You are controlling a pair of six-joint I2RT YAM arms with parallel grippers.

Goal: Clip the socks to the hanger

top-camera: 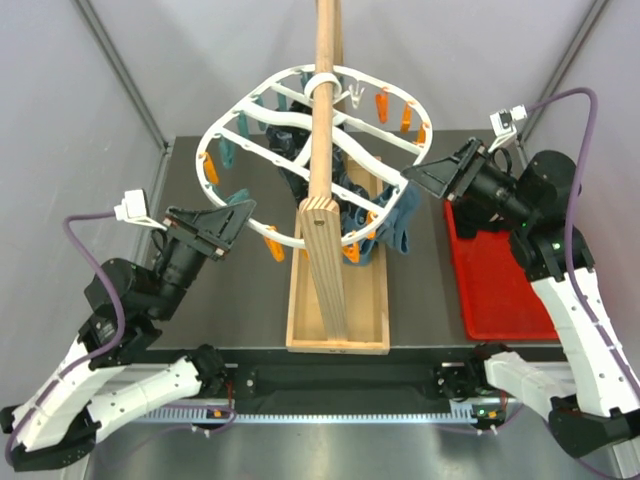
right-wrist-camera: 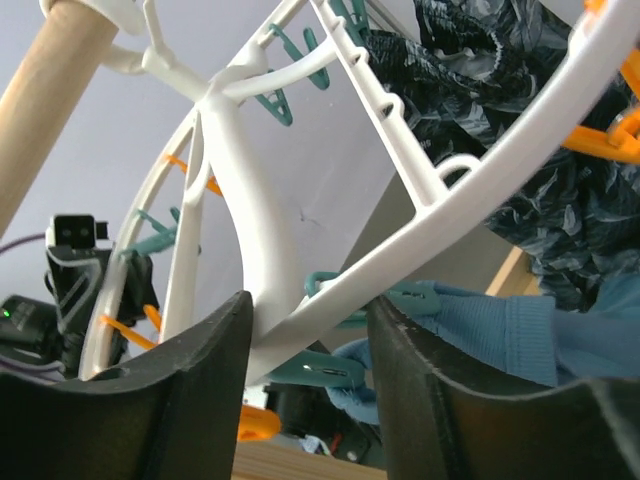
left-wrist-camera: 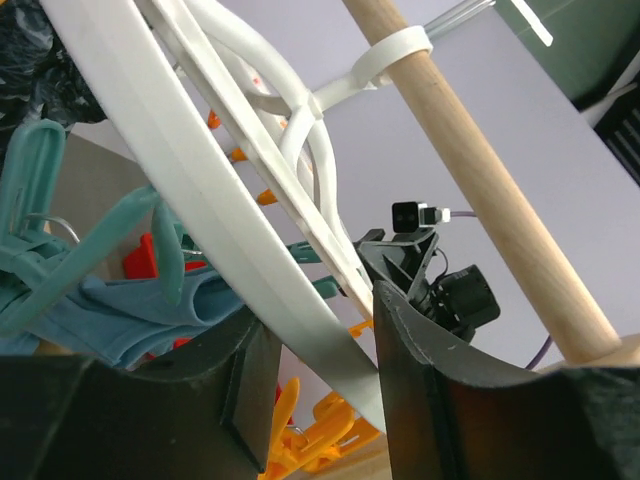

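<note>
The white hanger ring [top-camera: 213, 132] hangs from a wooden pole, with orange clips [top-camera: 276, 247] and teal clips [top-camera: 227, 152] around it. A blue sock [top-camera: 398, 222] hangs below its right front side; folded blue cloth [right-wrist-camera: 475, 330] shows near teal clips in the right wrist view. At the ring's left front edge is my left gripper [top-camera: 246, 213]. Its fingers stand apart, with the white rim [left-wrist-camera: 240, 230] running between the fingers. My right gripper [top-camera: 409, 178] is at the right edge, likewise apart around the rim [right-wrist-camera: 400, 255]. Whether the fingers touch the rim, I cannot tell.
Dark crinkled material [top-camera: 288, 140] hangs under the ring's middle. A wooden post [top-camera: 325, 270] rises in front from a wooden base [top-camera: 372, 330]. At the right lies a red tray [top-camera: 505, 300] holding dark items. The grey table left of the base is clear.
</note>
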